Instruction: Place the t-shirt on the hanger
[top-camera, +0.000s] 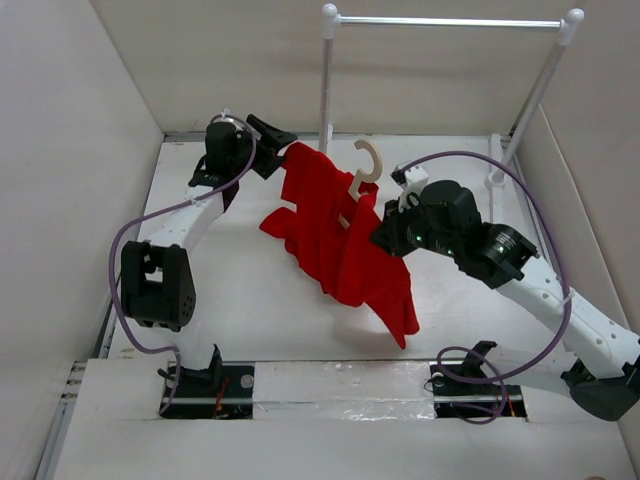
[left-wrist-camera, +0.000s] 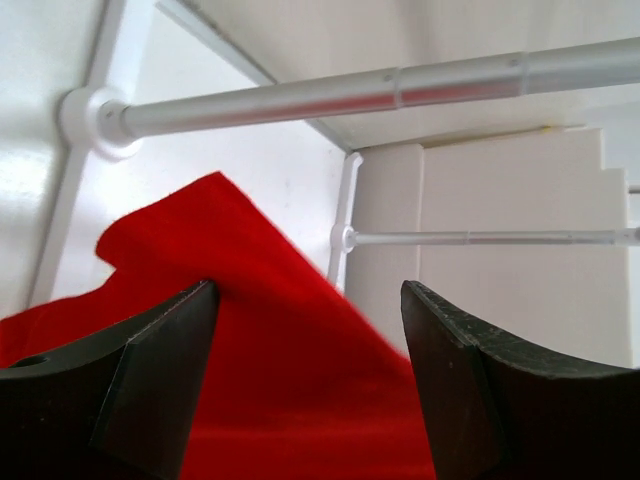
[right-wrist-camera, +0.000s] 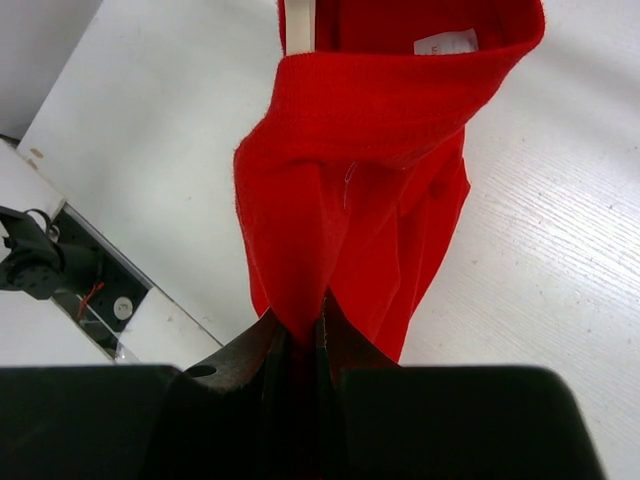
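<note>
The red t shirt (top-camera: 330, 250) hangs bunched in mid-scene, with a pale wooden hanger (top-camera: 362, 170) inside it, hook upward; the hanger's bar (right-wrist-camera: 300, 22) shows above the folded collar in the right wrist view. My right gripper (top-camera: 393, 228) is shut on the shirt, whose cloth runs between its fingers. My left gripper (top-camera: 275, 152) is open at the shirt's upper left corner; in the left wrist view that red corner (left-wrist-camera: 250, 300) reaches between and beyond the fingers.
A white rack with a top rail (top-camera: 450, 22) and two posts stands at the back. The pale floor (top-camera: 200, 300) is clear left of and below the shirt, inside side walls.
</note>
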